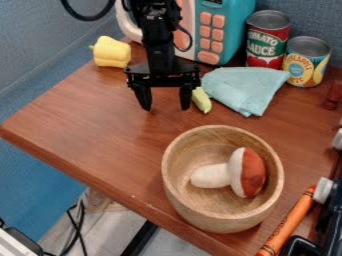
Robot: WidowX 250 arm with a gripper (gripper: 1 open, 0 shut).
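My black gripper (pixel 164 100) hangs over the back middle of the wooden table, its two fingers apart with nothing visible between them. A yellow corn cob (pixel 202 100) lies just to the right of the fingers. A wooden bowl (pixel 189 197) at the front holds a toy mushroom (pixel 229 173) with a red-brown cap. A yellow pepper (pixel 111 52) stands at the back left.
A light blue cloth (pixel 245 88), a tomato sauce can (pixel 266 42), another can (pixel 306 63), a toy microwave (pixel 207 25) and an orange crayon (pixel 287 224) crowd the back and right. The left of the table (pixel 80 130) is otherwise clear.
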